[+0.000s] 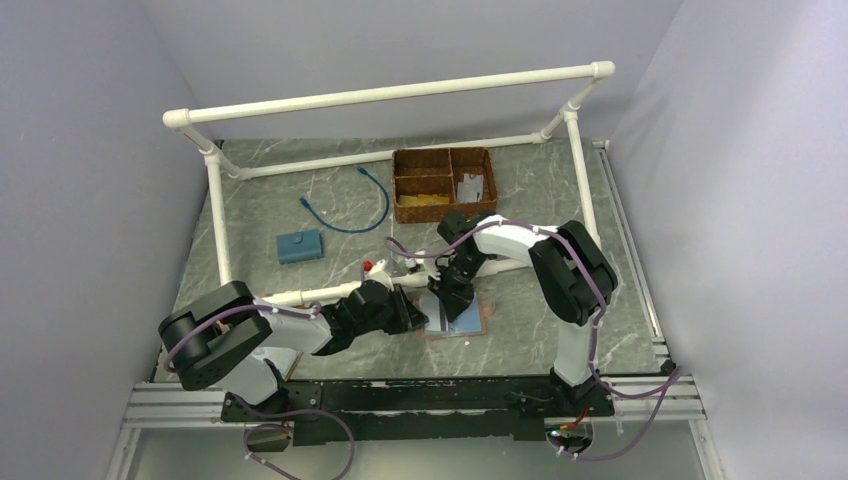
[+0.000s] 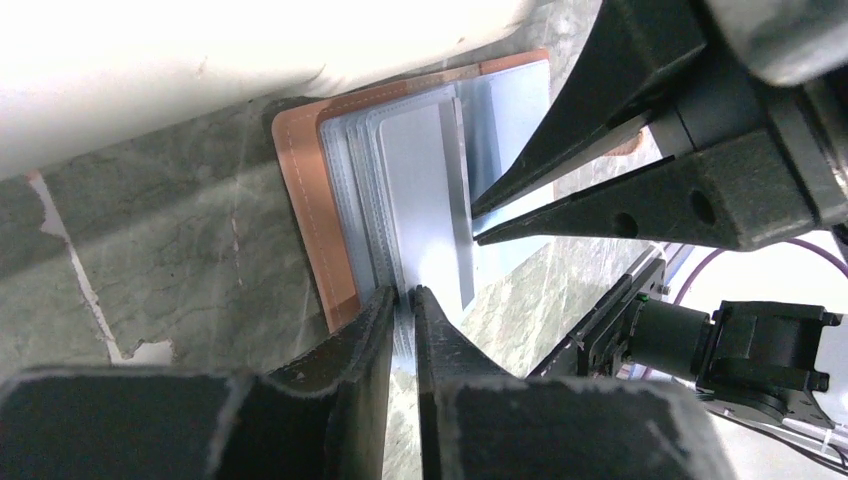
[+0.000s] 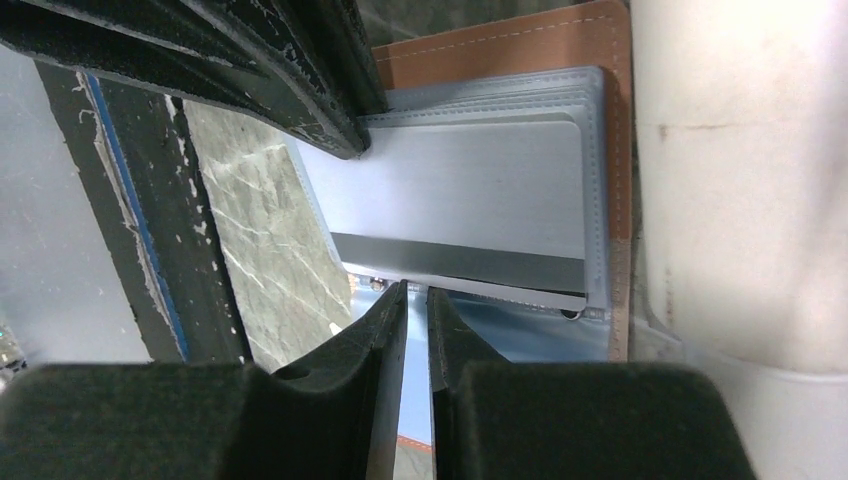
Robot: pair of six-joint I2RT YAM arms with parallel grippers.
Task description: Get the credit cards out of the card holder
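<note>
The opened card holder (image 1: 470, 320), a brown cover with clear sleeves (image 2: 310, 200), lies under both grippers. A white card (image 2: 425, 180) sits in the top sleeve. My left gripper has its fingertips slightly apart at that sleeve's near end edge; in the right wrist view they press at the card's (image 3: 450, 190) side. My right gripper has its fingertips close together at the strip along the card's edge, with the held part too small to make out clearly.
A white pipe (image 1: 330, 293) runs right beside the holder. A divided basket (image 1: 445, 210) stands behind, a teal wallet (image 1: 298, 247) and blue cable (image 1: 350, 229) at left. The table front is mostly clear.
</note>
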